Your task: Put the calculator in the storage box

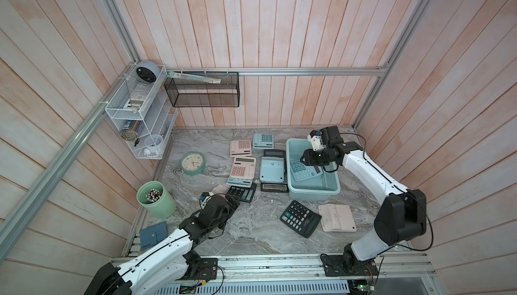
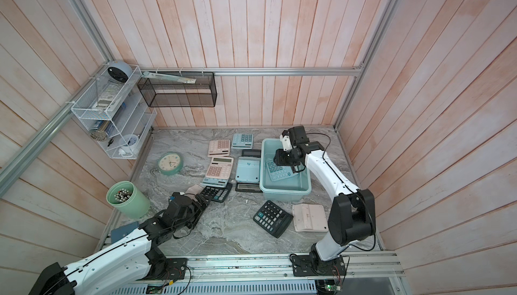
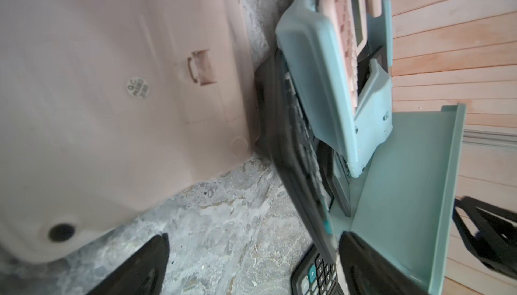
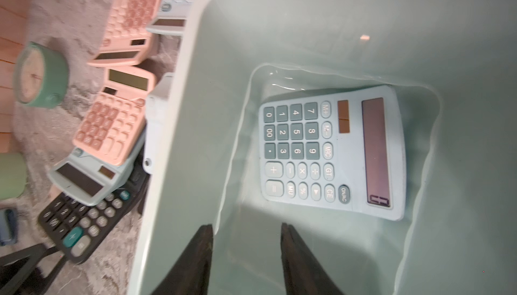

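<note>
Inside the green storage box (image 1: pixel 314 191), a light blue calculator (image 4: pixel 328 149) lies face up and flat on the floor. My right gripper hangs above it, fingers apart with nothing between them. On the table's left side, my left gripper stands open and empty, close to a pink calculator (image 3: pixel 134 90) lying face down. A black calculator (image 4: pixel 97 214), partly covered by a blue one (image 4: pixel 80 176) and a pink one (image 4: pixel 115 120), lies just beyond it. Another black calculator (image 1: pixel 300 219) lies in front of the box.
Left of the box lie a face-down blue calculator (image 1: pixel 273 170) on black ones, plus small pink (image 1: pixel 240 147) and blue calculators (image 1: pixel 263 140) behind. A pink item (image 1: pixel 337 217) lies front right. A clock (image 1: pixel 192 163) and green bin (image 1: pixel 156 199) stand left. The front middle is bare.
</note>
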